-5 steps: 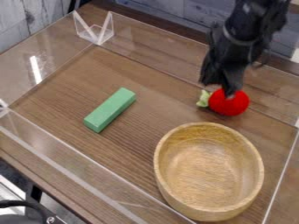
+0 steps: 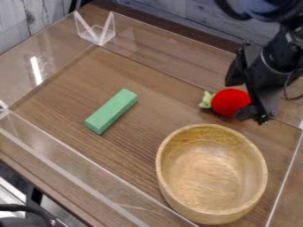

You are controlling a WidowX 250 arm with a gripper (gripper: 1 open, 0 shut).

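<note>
My gripper (image 2: 246, 82) reaches down from the upper right, its black fingers spread around and just above a red object (image 2: 232, 104) with a small pale green piece on its left. Whether they touch it is unclear. A green block (image 2: 112, 110) lies at the middle left, and a round tan bowl (image 2: 211, 171) sits at the lower right.
The brown wooden table (image 2: 119, 53) is mostly bare at the left and top. A clear plastic corner piece stands at the upper left. Dark cables lie at the bottom left edge.
My gripper has come lower, down over the red object, compared with about a second ago. The green block and bowl have not moved.
</note>
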